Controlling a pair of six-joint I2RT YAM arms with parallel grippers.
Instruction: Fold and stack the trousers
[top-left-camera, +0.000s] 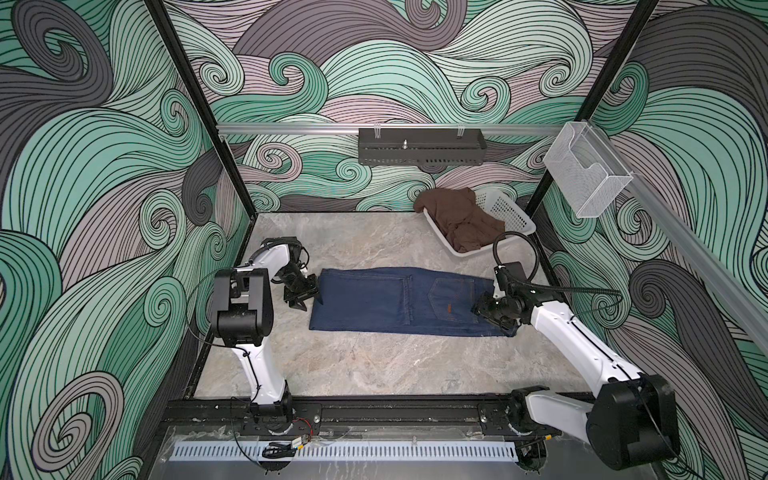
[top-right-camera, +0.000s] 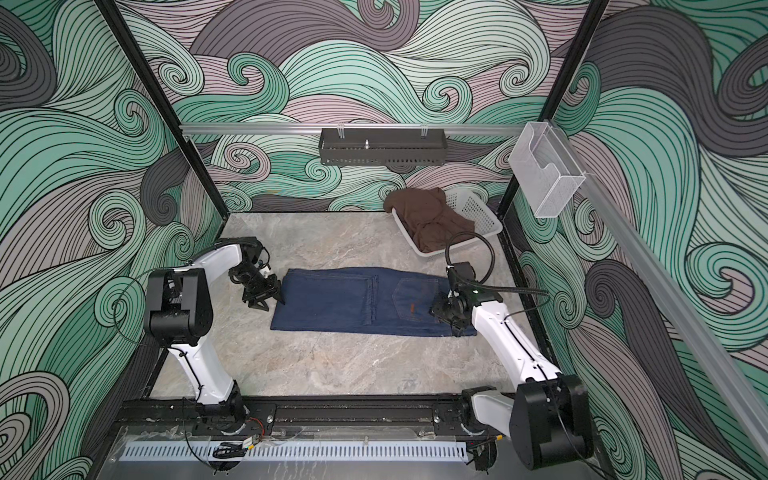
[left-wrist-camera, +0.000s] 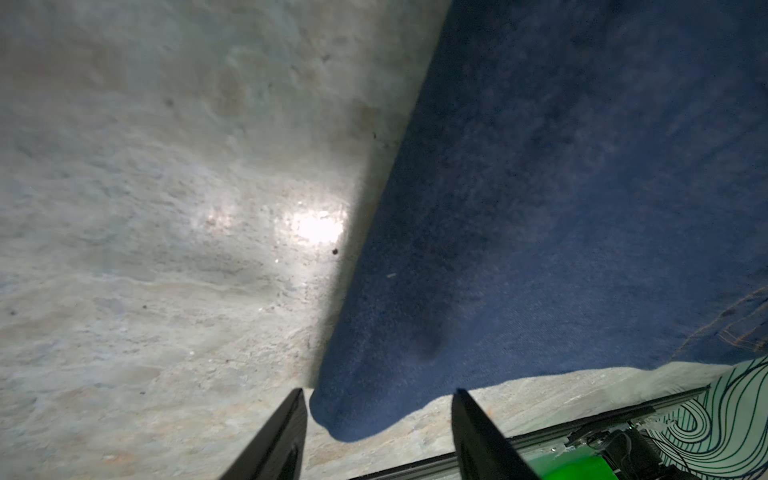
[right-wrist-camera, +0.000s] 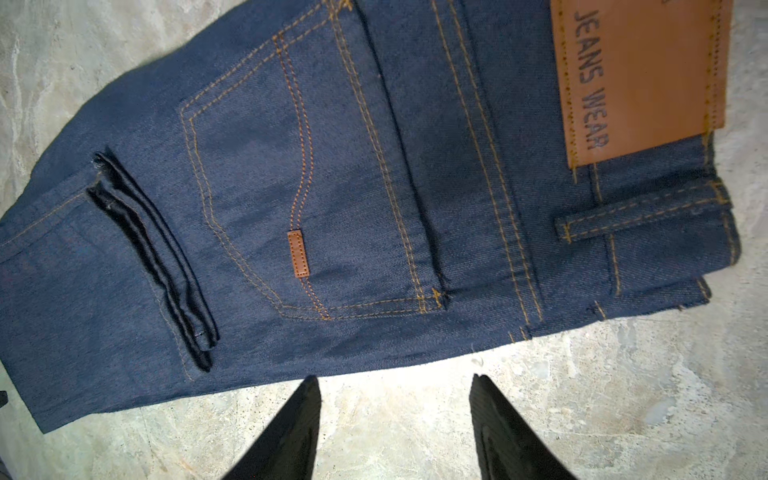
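Dark blue jeans (top-left-camera: 364, 302) lie folded into a long strip across the table, waist end to the right with a brown leather label (right-wrist-camera: 640, 80) showing. A back pocket (right-wrist-camera: 320, 216) faces up, and a bunched hem lies across the middle. My left gripper is open at the left end of the strip, a cloth corner showing between and beyond its fingers. Over the waist end, my right gripper stands open; in its wrist view the lower cloth edge lies ahead of the fingertips, with only bare table between them.
A white basket (top-left-camera: 520, 214) holding brown cloth (top-left-camera: 460, 217) stands at the back right. Bare table (top-left-camera: 360, 364) lies in front of the jeans and also behind them on the left. A wire-mesh bin (top-left-camera: 588, 172) hangs on the right rail.
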